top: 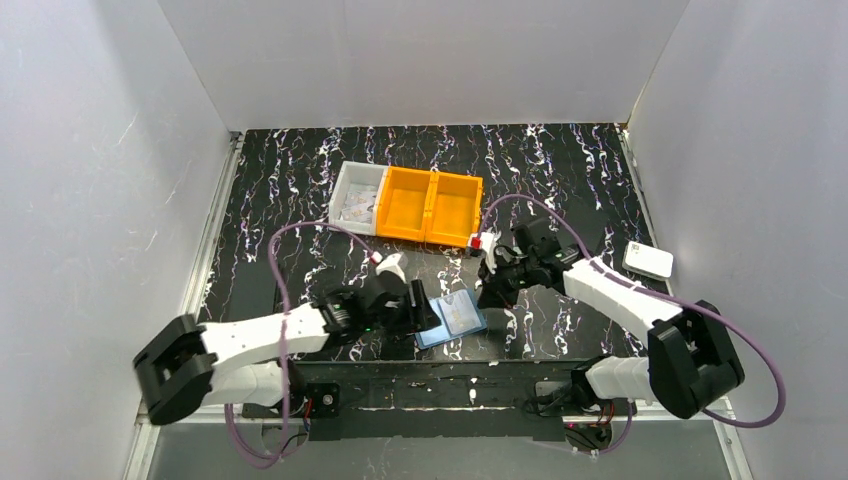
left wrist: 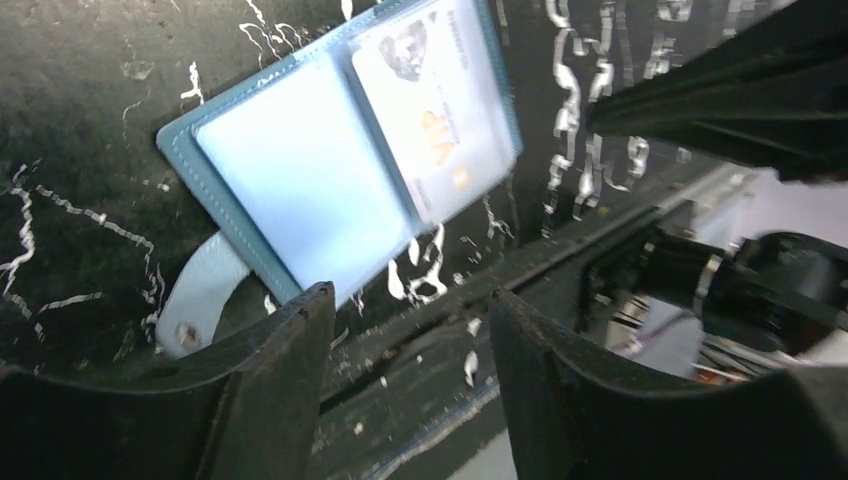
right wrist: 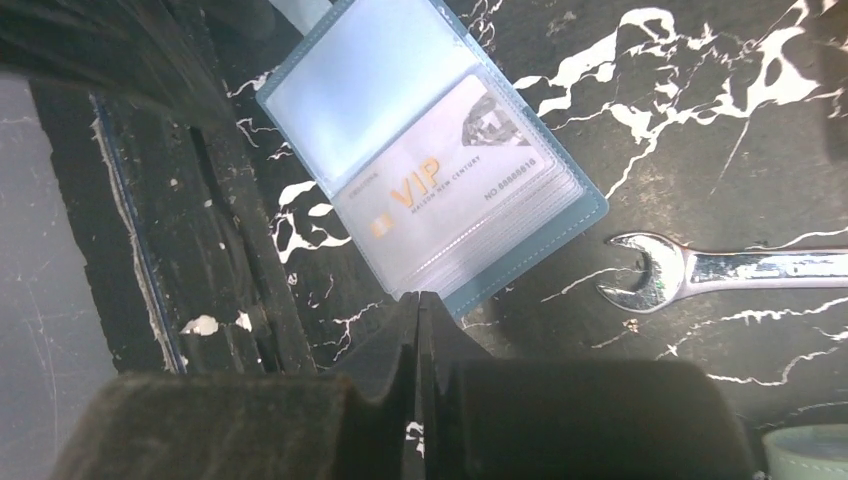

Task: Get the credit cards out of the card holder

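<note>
The light blue card holder [top: 450, 317] lies open on the black marbled table, with a VIP card [right wrist: 440, 175] behind clear sleeves on one side and its tab at the other end. My left gripper hangs over it on the tab side, fingers apart with nothing between them. My right gripper is low at the holder's card-side edge, fingertips together; whether they pinch any of the sleeves cannot be made out.
A wrench [right wrist: 760, 266] lies beside the holder. Behind are a white tray [top: 340, 200] with cards and two orange trays [top: 404, 205]. The table's front edge is close to the holder.
</note>
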